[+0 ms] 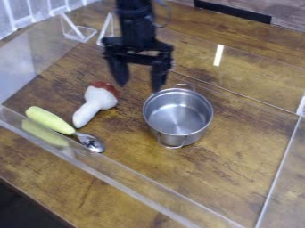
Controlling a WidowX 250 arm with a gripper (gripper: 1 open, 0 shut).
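Note:
The dark gripper [137, 69] hangs blurred over the back middle of the wooden table, above and left of a steel pot [177, 116], its two fingers spread apart and open. A white mushroom-like toy [93, 105] with a red top lies left of the pot. At the front left lies a metal scoop with a yellow handle [88, 141].
Clear plastic walls [281, 178] edge the workspace at the sides and front. A white wire rack [77, 28] stands at the back left. The table right of the pot is bare.

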